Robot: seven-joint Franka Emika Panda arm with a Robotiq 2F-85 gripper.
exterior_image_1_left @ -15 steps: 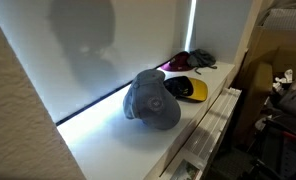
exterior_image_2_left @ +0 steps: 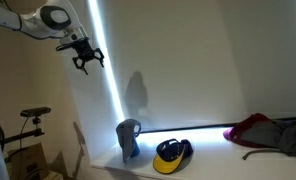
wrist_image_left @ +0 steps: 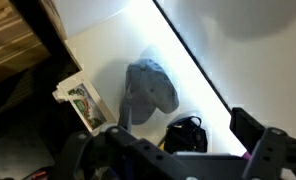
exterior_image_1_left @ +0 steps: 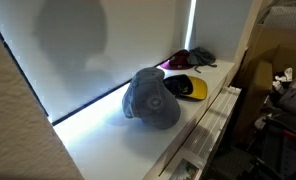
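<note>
A grey cap (exterior_image_1_left: 152, 98) rests on the white shelf (exterior_image_1_left: 93, 150), its brim toward the front edge. Behind it sits a dark cap with a yellow brim (exterior_image_1_left: 196, 88); in exterior view 2 this navy and yellow cap (exterior_image_2_left: 172, 153) lies to the right of the grey one (exterior_image_2_left: 127, 140). My gripper (exterior_image_2_left: 93, 68) hangs high above the shelf, well clear of the caps, its fingers spread with nothing between them. From the wrist view the grey cap (wrist_image_left: 147, 90) lies below, and part of the dark cap (wrist_image_left: 186, 135) is hidden by the gripper body.
A maroon cap (exterior_image_2_left: 250, 126) and a dark grey cap (exterior_image_2_left: 285, 137) lie together farther along the shelf. A tall white wall (exterior_image_2_left: 188, 70) stands behind. Framed pictures or cards (wrist_image_left: 85, 103) lean by the front edge. Bare shelf shows around the grey cap.
</note>
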